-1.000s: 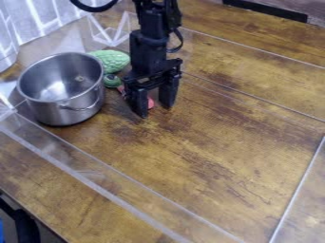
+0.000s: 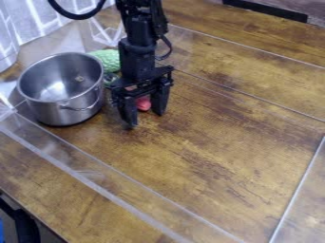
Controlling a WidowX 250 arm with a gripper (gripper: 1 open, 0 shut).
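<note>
My black gripper (image 2: 143, 106) is low over the wooden table, its fingers around a small red object (image 2: 143, 102) that is mostly hidden behind them; whether they are closed on it I cannot tell. A steel pot (image 2: 57, 85) stands just left of the gripper. A green vegetable-like object (image 2: 109, 59) lies behind, between the pot and the arm.
The wooden table (image 2: 229, 133) is clear to the right and in front. Transparent sheet or edging runs along the left side and front left. A dark strip lies at the back right edge.
The gripper has moved slightly toward the front and left, closer to the pot, and the red object now shows more between its fingers.
</note>
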